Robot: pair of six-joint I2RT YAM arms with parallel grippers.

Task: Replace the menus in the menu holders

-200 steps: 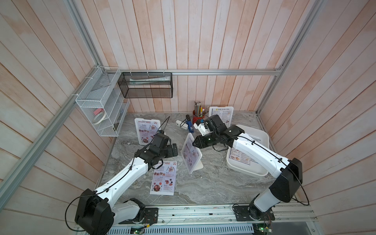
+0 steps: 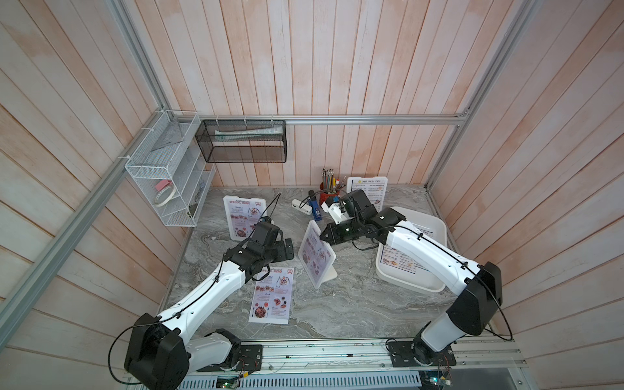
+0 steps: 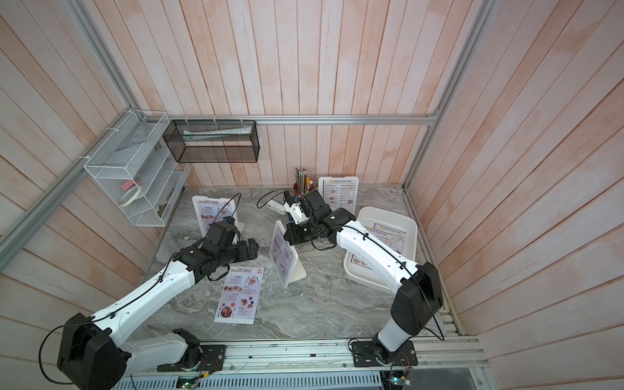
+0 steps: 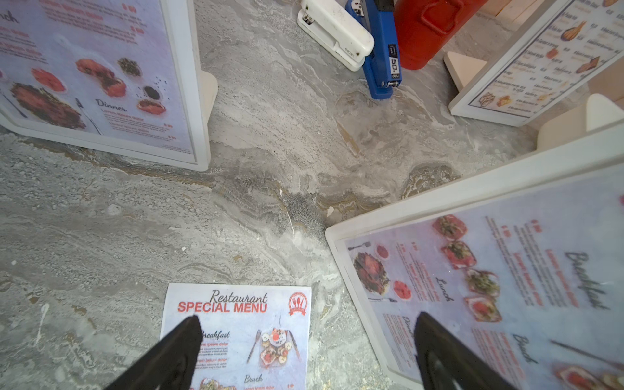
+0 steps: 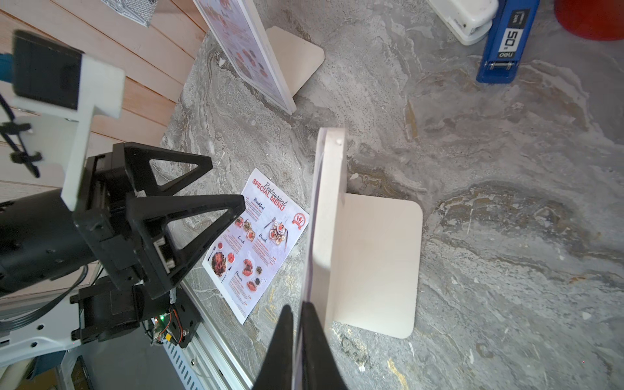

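A menu holder [image 2: 315,256] stands at table centre on its white base [image 5: 373,260], menu face toward the left. My right gripper is at that holder's edge; its fingertips flank the edge closely, and whether they grip it is unclear. A loose Restaurant Special Menu sheet [image 2: 269,299] lies front left. My left gripper hangs open above this sheet, left of the centre holder, holding nothing. Two more holders stand at the back: left [image 2: 245,217] with a special menu, right [image 2: 368,188] with another menu.
A white tray [image 2: 409,282] with a menu sheet lies on the right. A white stapler [image 4: 334,32], blue stapler [image 4: 382,58] and red pen pot [image 4: 422,32] are at the back centre. Wire racks [image 2: 162,172] hang on the left wall. The front right of the table is clear.
The centre holder appears to have shifted very slightly. Both arms look nearly unchanged.
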